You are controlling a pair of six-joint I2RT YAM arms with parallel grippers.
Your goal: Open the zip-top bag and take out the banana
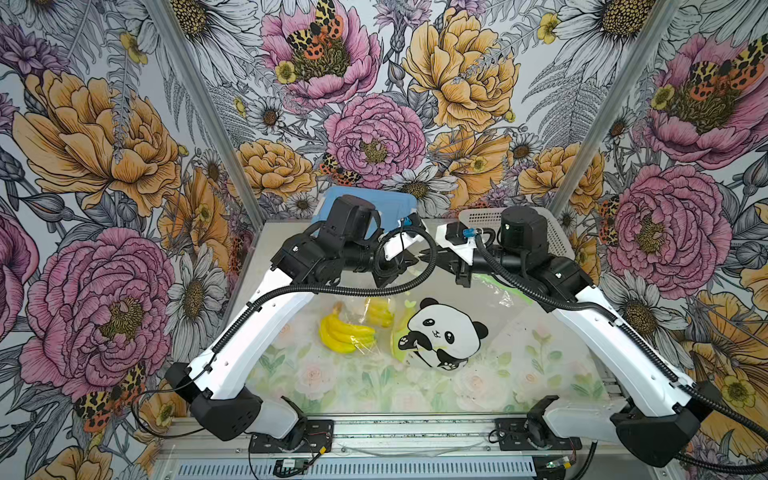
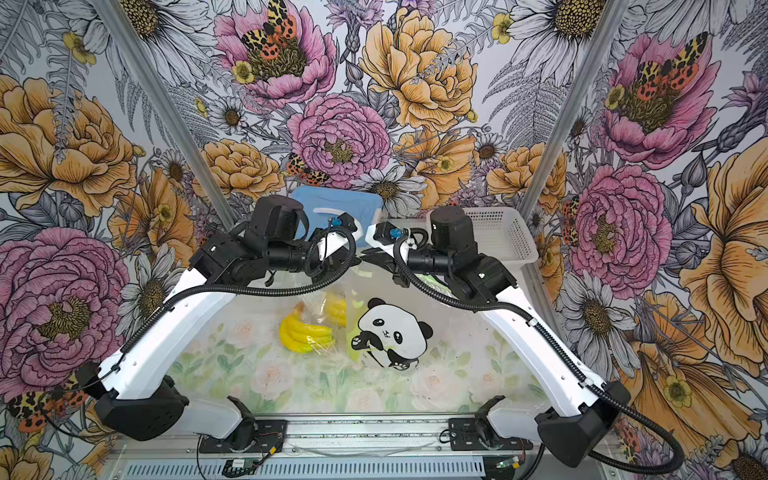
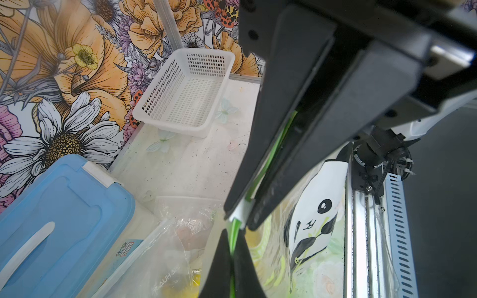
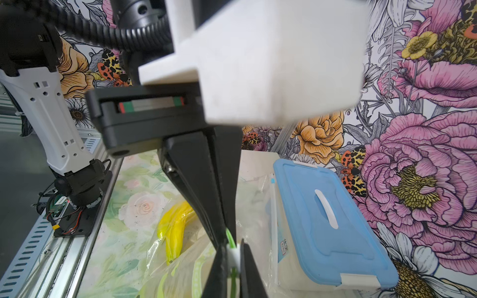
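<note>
A clear zip top bag with a panda print (image 1: 441, 334) lies mid-table. Yellow bananas (image 1: 344, 331) show through its plastic at the left. The bag's green zip strip is raised, with a small white slider (image 3: 241, 212) on it. My left gripper is shut on the green strip beside the slider. My right gripper has its fingers closed around the white slider, almost touching the left fingertips. Both grippers meet above the bag's far edge, and in the top views their tips are partly hidden by the arms.
Behind the left arm stands a box with a blue lid (image 4: 330, 218). A white perforated basket (image 3: 184, 89) sits at the back right. In front of the bag, the floral table (image 1: 312, 384) is clear.
</note>
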